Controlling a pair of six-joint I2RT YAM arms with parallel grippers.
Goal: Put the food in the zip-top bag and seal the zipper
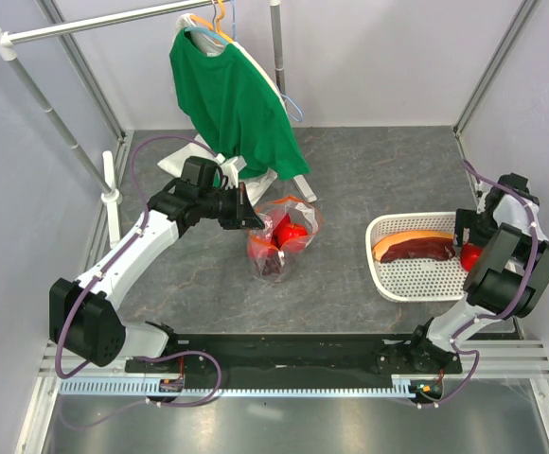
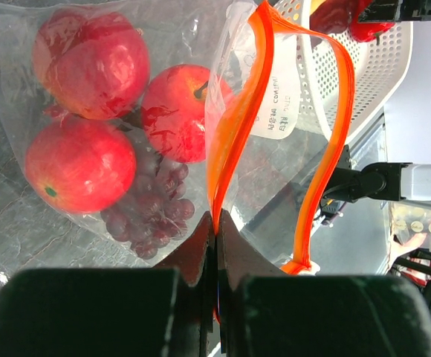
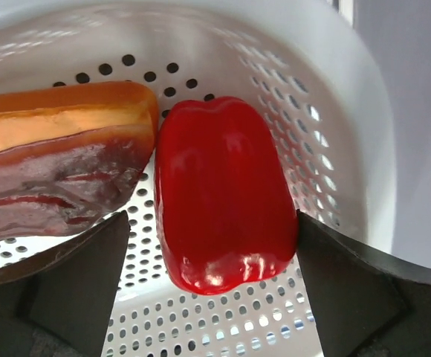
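The clear zip top bag [image 2: 171, 44] with an orange zipper [image 2: 238, 134] lies on the grey table, its mouth gaping. Inside it are several red round fruits [image 2: 80, 163] and dark grapes [image 2: 152, 208]. My left gripper is shut on the bag's orange edge. A red bell pepper [image 3: 223, 197] rests in the white basket [image 1: 416, 282], touching the end of a brown and orange sausage-like food [image 3: 59, 160]. My right gripper is open above the basket, one finger either side of the pepper's lower end; the right finger [image 3: 349, 275] overlaps its edge in view.
Against the right wall stands the basket, its right rim [image 3: 375, 149] close beside the pepper. A green shirt [image 1: 232, 104] hangs from a rack [image 1: 114, 17] behind the left arm. Bare table [image 1: 336, 255] separates bag and basket.
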